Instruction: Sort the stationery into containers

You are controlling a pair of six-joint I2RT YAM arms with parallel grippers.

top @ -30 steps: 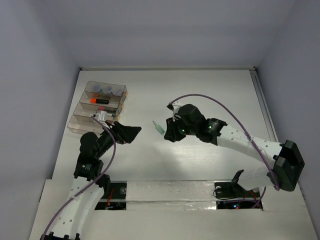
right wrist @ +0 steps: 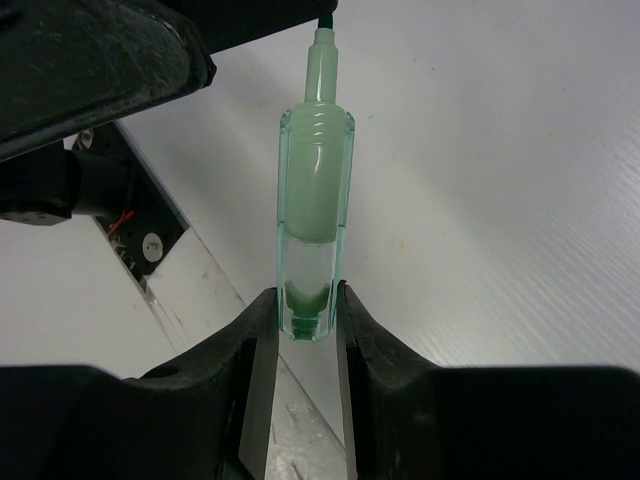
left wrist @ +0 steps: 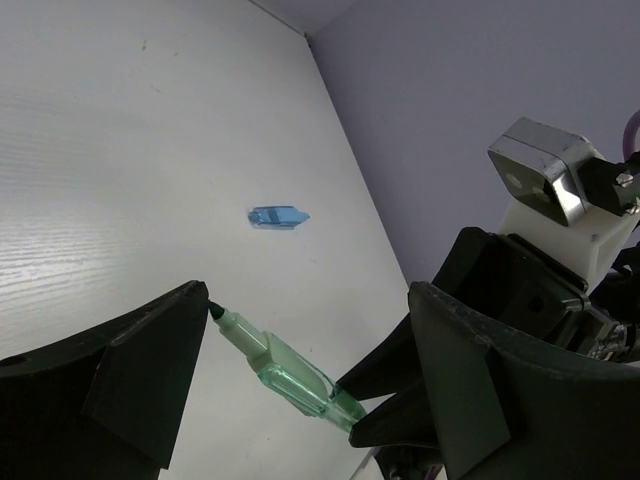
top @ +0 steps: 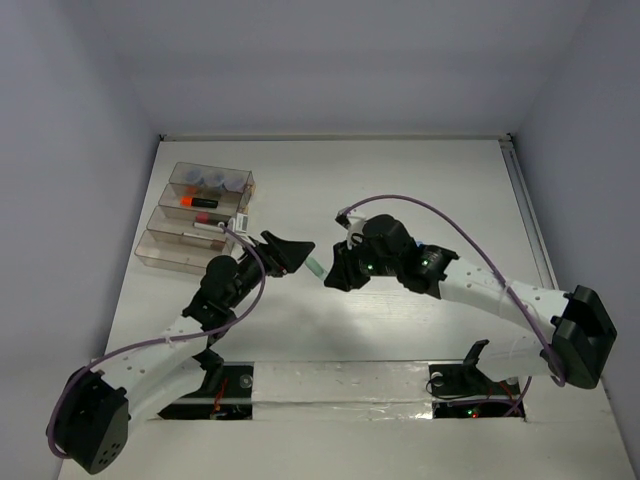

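A green marker with a clear body hangs in the air between the two arms. My right gripper is shut on its rear end, and its dark tip points to the left gripper. In the left wrist view, the marker slants across the gap between the open fingers of my left gripper; its tip is close to one finger, contact unclear. A blue marker-like item lies on the table; in the top view the right arm mostly covers it.
A clear stepped organizer stands at the left, holding an orange-and-black marker, a dark red item and a whitish one. The left arm reaches past its lower right corner. The table's back and middle are bare.
My left gripper has moved right, up to the green marker's tip, and its forearm has swung round. The right gripper has shifted only slightly, still with the marker.
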